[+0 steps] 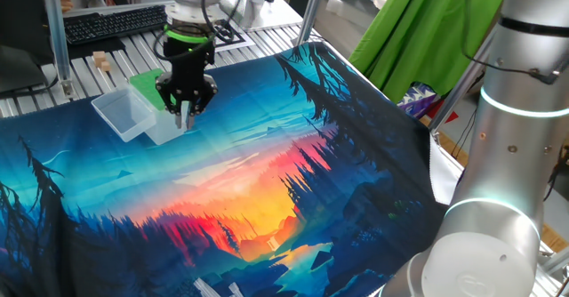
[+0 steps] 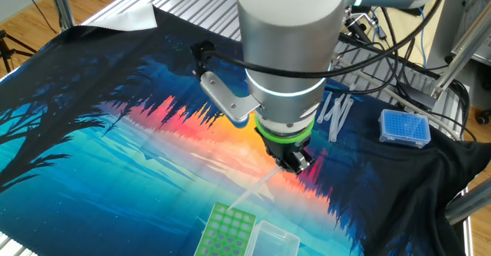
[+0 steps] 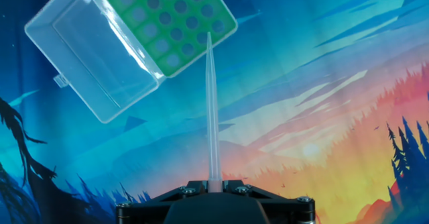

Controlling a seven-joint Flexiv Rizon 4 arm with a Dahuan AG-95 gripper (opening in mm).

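Observation:
My gripper is shut on the wide end of a clear, tapered pipette tip (image 3: 212,110), whose narrow end points away from the fingers. In the wrist view that narrow end overlaps the near corner of a green rack (image 3: 172,62) with rows of round holes; whether it touches cannot be told. Exterior view 2 has the tip (image 2: 257,187) slanting from the gripper (image 2: 298,164) toward the edge of the green rack (image 2: 222,218). From the other side, the gripper (image 1: 185,112) hangs just beside the rack (image 1: 145,84), partly covering its box.
A clear open lid (image 3: 87,56) adjoins the rack. Several loose white tips (image 2: 334,118) and a blue rack box (image 2: 404,126) lie across the printed cloth (image 2: 92,187). A keyboard (image 1: 116,26) and small wooden blocks (image 1: 102,61) sit behind. Mid-cloth is clear.

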